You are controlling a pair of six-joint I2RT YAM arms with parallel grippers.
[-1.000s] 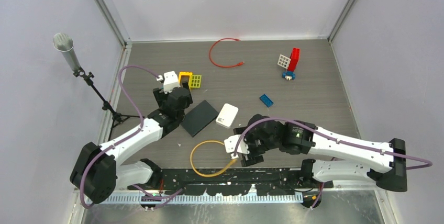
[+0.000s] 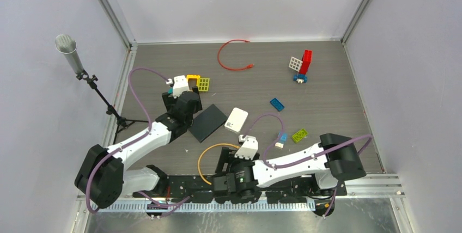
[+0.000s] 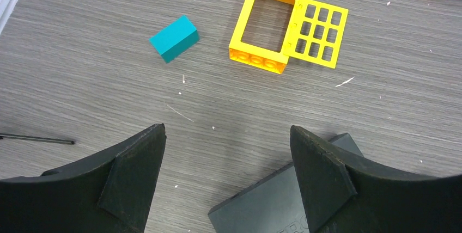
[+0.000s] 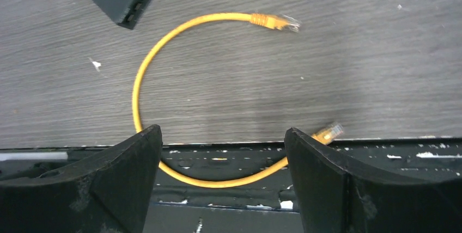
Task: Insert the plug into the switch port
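Observation:
A yellow cable (image 4: 140, 80) lies in a loop on the table under my right gripper. One clear-tipped plug (image 4: 278, 22) points right at the upper end. The other plug (image 4: 329, 133) sits just beyond the right finger (image 4: 321, 184), partly covered by it. This gripper is open and empty. A flat dark box (image 2: 207, 123), probably the switch, rests left of centre; its slotted edge (image 4: 143, 0) shows in the right wrist view. My left gripper is open above bare table, its right finger (image 3: 338, 181) overlapping the view of the box.
A white box (image 2: 236, 120) stands right of the dark one. A yellow frame block (image 3: 267, 23) and teal block (image 3: 174, 38) lie beyond the left gripper. A red cable (image 2: 220, 59) curves at the back. Blue (image 2: 277, 104) and green (image 2: 299, 135) blocks lie right. A microphone stand (image 2: 98, 91) is left.
My right arm has swung to the left and toward the front edge, now over the yellow cable. Green and light blue blocks it covered are visible. The left arm has barely shifted.

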